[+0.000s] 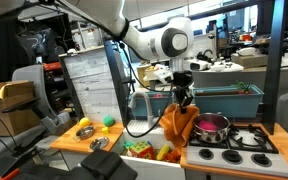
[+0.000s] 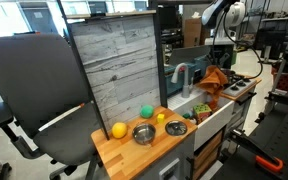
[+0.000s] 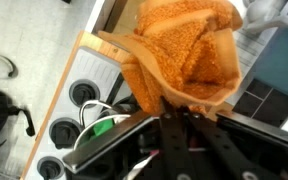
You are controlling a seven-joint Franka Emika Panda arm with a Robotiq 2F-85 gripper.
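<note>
An orange cloth [image 1: 179, 123] hangs from my gripper [image 1: 185, 101], its lower end beside the pot and near the sink's right edge. In the wrist view the cloth [image 3: 189, 55] fills the space beyond the fingers, bunched and folded. My gripper is shut on part of it. The far view shows the same cloth [image 2: 214, 78] hanging above the right end of the counter. A silver metal pot with something pink inside stands on the stove [image 1: 234, 150], right next to the cloth.
The sink [image 1: 139, 149] holds several coloured items, red, green and yellow. A faucet [image 1: 154, 95] rises behind it. On the left counter lie metal bowls [image 2: 144, 133], an orange [image 2: 119, 129] and a green ball [image 2: 146, 111]. A blue-grey shelf [image 1: 229, 103] runs behind the stove.
</note>
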